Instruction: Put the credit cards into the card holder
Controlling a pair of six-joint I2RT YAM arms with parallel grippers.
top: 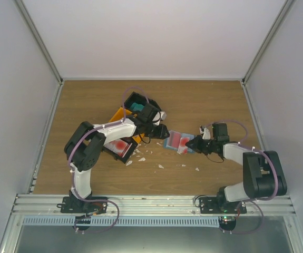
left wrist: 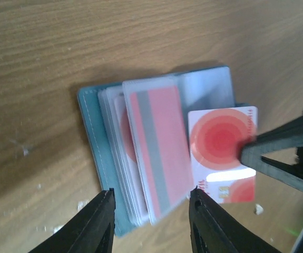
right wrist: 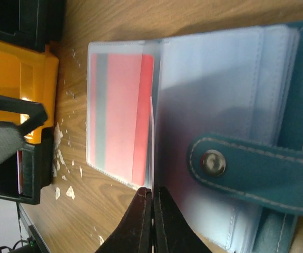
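Note:
The blue card holder [left wrist: 96,137] lies unfolded on the table, its clear sleeves [right wrist: 214,79] spread out. A card with pink and grey stripes [left wrist: 164,142] sits in one sleeve. My right gripper is shut on a white card with red circles, seen edge-on in the right wrist view. That card stands over the sleeves, beside the striped one; whether its edge is inside a sleeve I cannot tell. Over the holder's left side, my left gripper is open, with nothing gripped between its fingers.
Left of the holder stands a black box [top: 154,103] with an orange middle section [right wrist: 47,87]. Teal holders [top: 137,107] lie in its back part and cards [top: 120,147] in its front part. Pale flakes [top: 160,166] dot the table. The wood behind the holder is clear.

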